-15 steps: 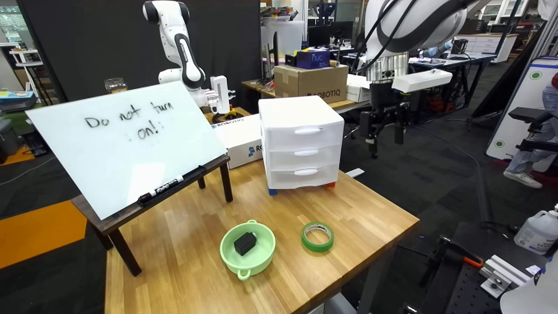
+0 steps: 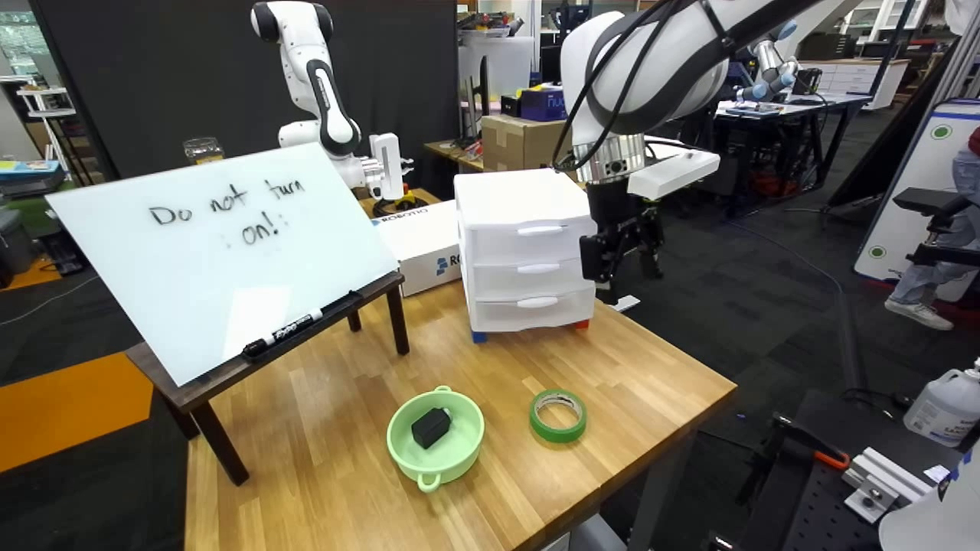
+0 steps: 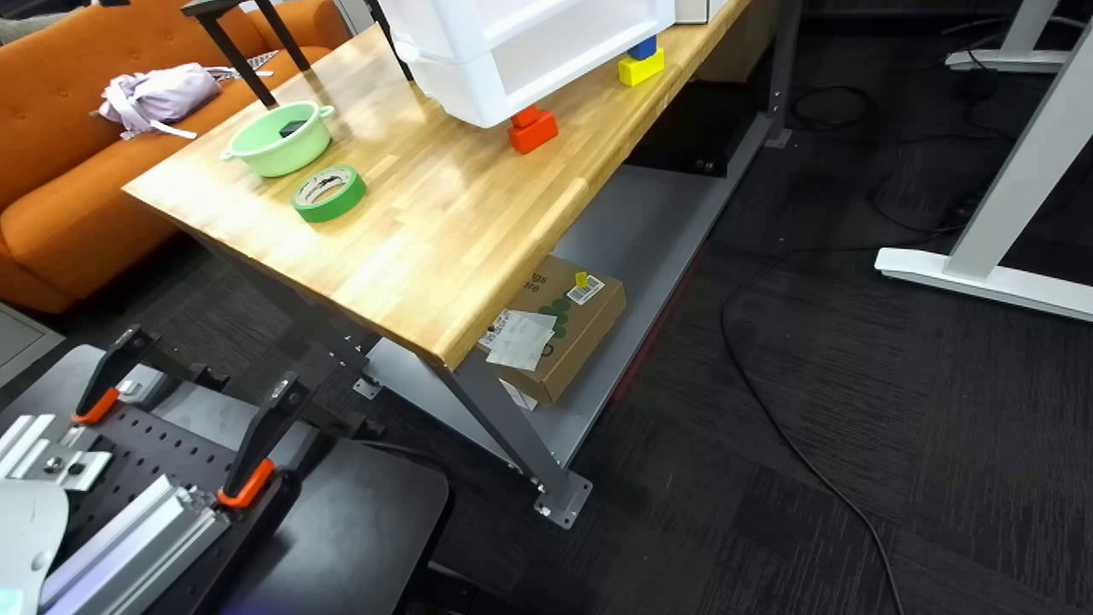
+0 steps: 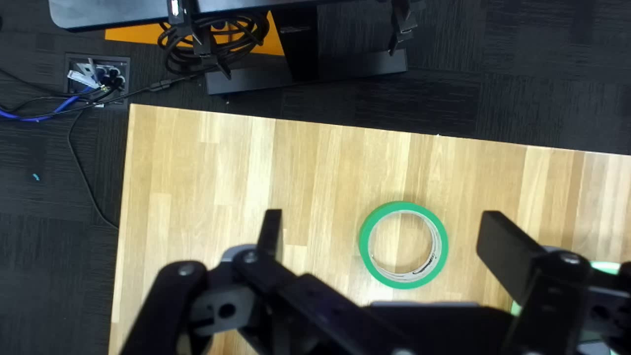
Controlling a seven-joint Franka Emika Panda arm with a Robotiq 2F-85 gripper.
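Observation:
A roll of green tape (image 2: 535, 415) lies flat on the wooden table. Seen from the wrist, the green tape (image 4: 368, 233) shows between my spread fingers, well below them. My gripper is open and empty. In exterior view 1 the gripper (image 2: 627, 255) hangs in the air at the right side of the white drawer unit. Left of the tape stands a light green bowl (image 2: 466, 451) with a black block (image 2: 429, 428) inside. Exterior view 2 shows the tape (image 3: 330, 210) and bowl (image 3: 274, 157) but not my gripper.
The white drawer unit (image 2: 533, 207) stands on coloured blocks at the table's back edge. A tilted whiteboard (image 2: 239, 239), with a marker (image 2: 282, 332) on its ledge, takes up the left side. Bare tabletop (image 2: 625, 367) surrounds the tape.
My arm and gripper have moved left in exterior view 1, closer to the drawer unit. The tape, bowl and black block have stayed in place.

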